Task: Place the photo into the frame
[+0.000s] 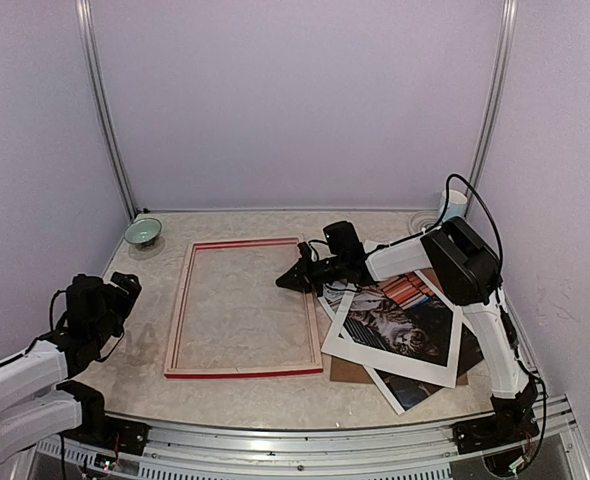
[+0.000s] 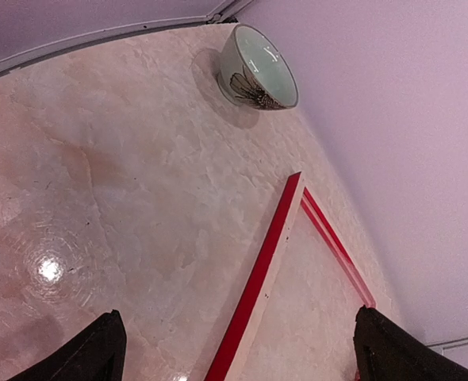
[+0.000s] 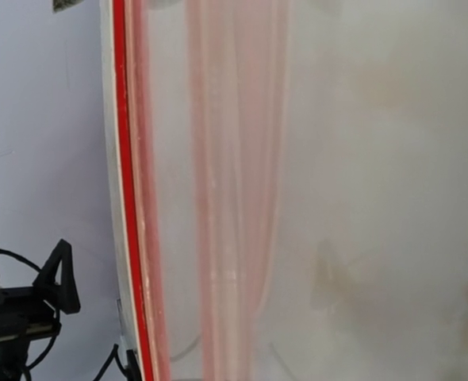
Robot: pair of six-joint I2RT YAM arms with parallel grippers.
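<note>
The picture frame [image 1: 243, 374], with red edges and pale inner borders, lies flat left of the table's middle; no picture shows inside it. Photos overlap in a pile to its right, a white-bordered tiger photo [image 1: 405, 330] on top. Above the frame's right side is my right gripper [image 1: 287, 281], shut, with nothing visible between its fingers. Its wrist view shows a red frame edge [image 3: 131, 182] and pinkish streaks close up; its own fingers are not discernible there. My left gripper [image 1: 128, 288] stands open left of the frame, its fingers [image 2: 91, 353] wide apart with no object held.
A green bowl [image 1: 143, 232] sits at the back left, and a pale blue cup [image 1: 454, 204] at the back right. Brown board [image 1: 350, 371] shows under the photos. Bare table separates the left gripper from the frame.
</note>
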